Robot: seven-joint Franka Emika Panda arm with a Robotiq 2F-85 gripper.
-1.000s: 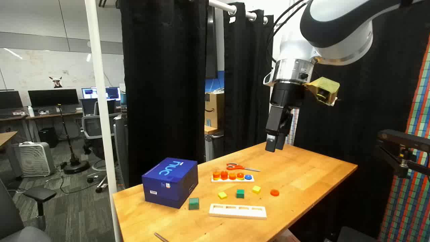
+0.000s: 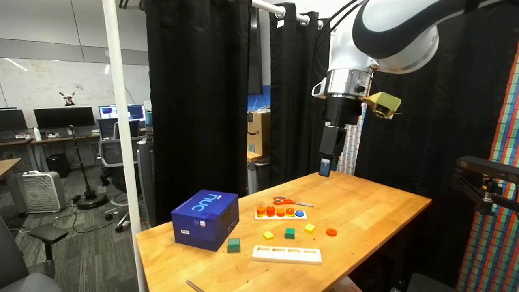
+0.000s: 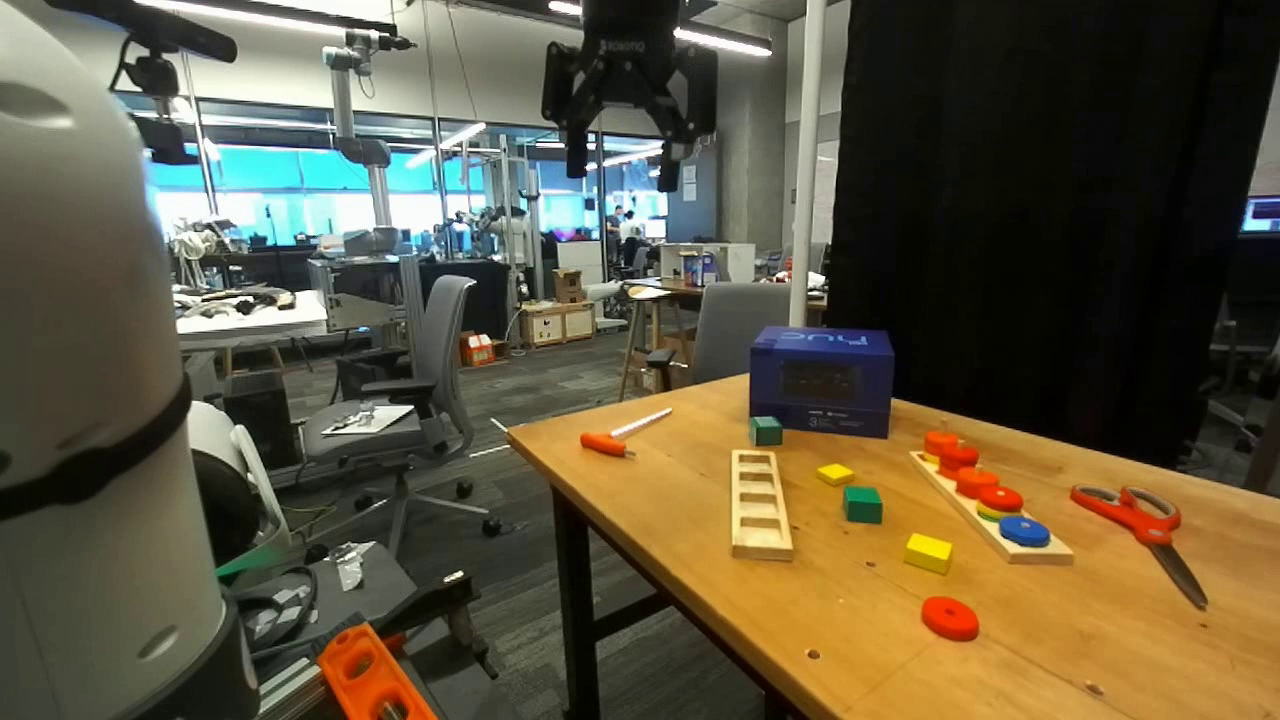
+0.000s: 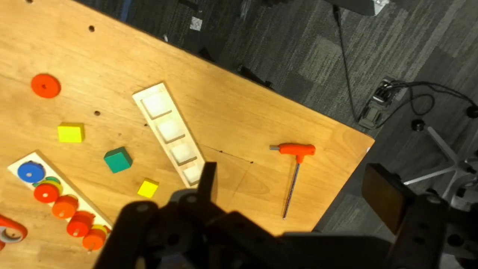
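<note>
High over the table, my gripper (image 3: 630,178) stands open and empty. In the wrist view its fingers (image 4: 381,197) are wide apart, with table and floor below. A pale wooden tray with square recesses (image 4: 188,130) lies empty on the table. Around it lie a green block (image 4: 118,160), a yellow block (image 4: 71,133), a thinner yellow block (image 4: 148,188) and a red ring (image 4: 45,85). Another green block (image 2: 234,245) sits by the blue box (image 2: 205,220). Red, yellow, green and blue rings sit on a peg board (image 3: 1050,553).
Orange-handled scissors (image 3: 1134,516) lie beyond the peg board. An orange T-handled hex key (image 4: 298,150) lies near a table corner, apart from the blocks. The tabletop (image 2: 374,197) toward the arm's side is mostly clear.
The arm and gripper have shifted slightly left and up in exterior view 1, and the gripper has turned somewhat. The objects on the table have not moved.
</note>
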